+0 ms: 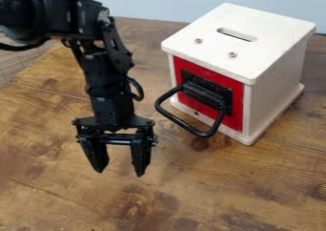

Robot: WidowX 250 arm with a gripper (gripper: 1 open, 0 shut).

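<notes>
My black gripper (118, 157) hangs open over the wooden table, fingers pointing down and nothing between them. To its right stands a white wooden box (239, 30) with a slot and two bolts on its sloped top and a red front panel (234, 84). A black loop handle (189, 125) juts out from a dark fitting on that panel, toward the gripper and apart from it.
The wooden table (230, 197) is clear in front of the box and gripper. A pale wall runs behind the table.
</notes>
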